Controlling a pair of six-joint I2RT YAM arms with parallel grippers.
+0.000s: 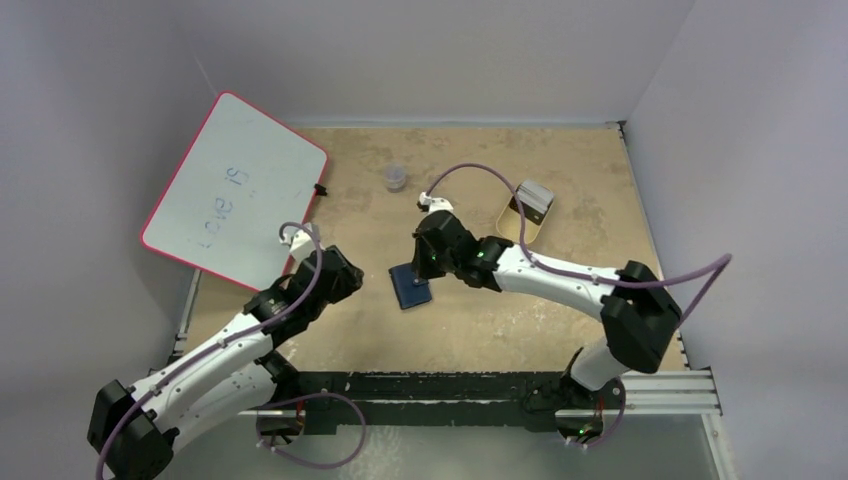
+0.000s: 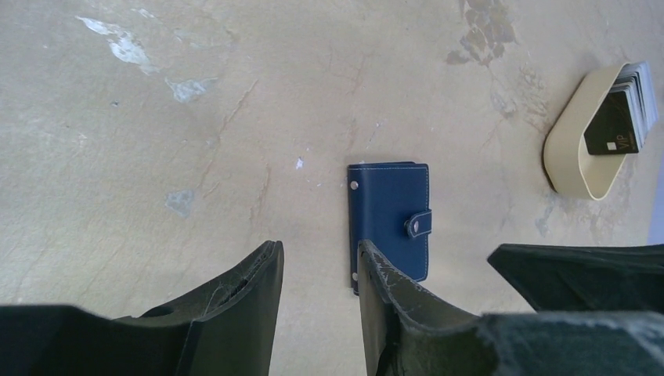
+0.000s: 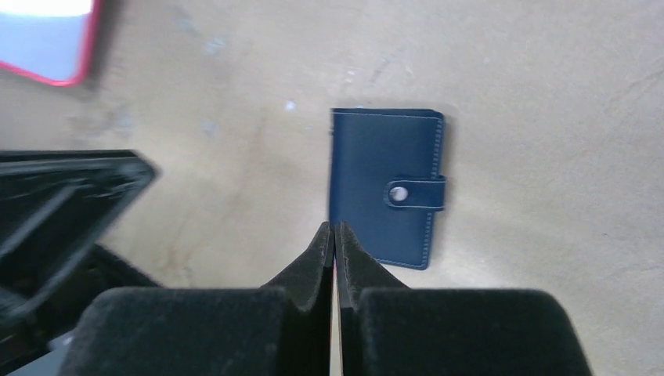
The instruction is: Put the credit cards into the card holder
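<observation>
The blue card holder (image 2: pixel 385 207) lies closed on the table, its snap strap (image 3: pixel 419 193) folded over the front with the round snap showing. My right gripper is shut with its tips together and nothing between them. It hovers above the holder, and the strap sits outside its fingers, up and to the right in the right wrist view. My left gripper stands open and empty, to the left of the holder in the top view. A stack of credit cards (image 2: pixel 631 110), a black VIP card foremost, stands in the beige box (image 2: pixel 567 153).
The whiteboard (image 1: pixel 235 190) with a pink edge covers the table's left side. A small clear container (image 1: pixel 395 177) stands at the back. Bare table surrounds the holder, and the two arms face each other across it.
</observation>
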